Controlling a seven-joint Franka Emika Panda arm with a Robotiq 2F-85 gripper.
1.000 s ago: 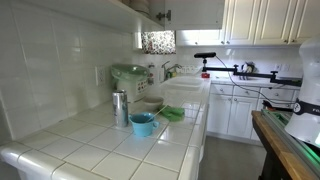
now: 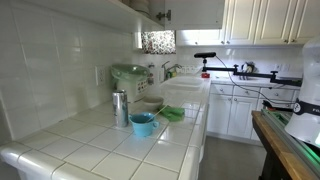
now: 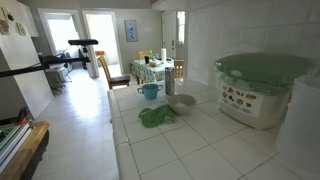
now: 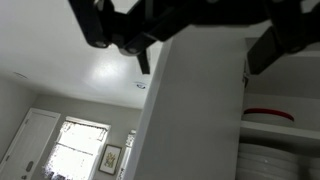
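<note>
In the wrist view, my gripper shows as dark, blurred shapes at the top, its two sides standing wide apart with nothing seen between them. Behind it are a grey cabinet door (image 4: 195, 110) and a shelf with stacked white dishes (image 4: 265, 160) and a red-rimmed dish (image 4: 268, 114). Neither exterior view shows the gripper. On the tiled counter stand a blue cup (image 2: 143, 126) and a silver canister (image 2: 121, 109). A green cloth (image 3: 157, 116) lies near a bowl (image 3: 182, 103).
A bin with a green lid (image 3: 262, 68) stands against the tiled wall. Farther along the counter is the sink (image 2: 185, 82). A black stand-like arm (image 2: 207, 57) juts over the aisle. The counter's near part is bare.
</note>
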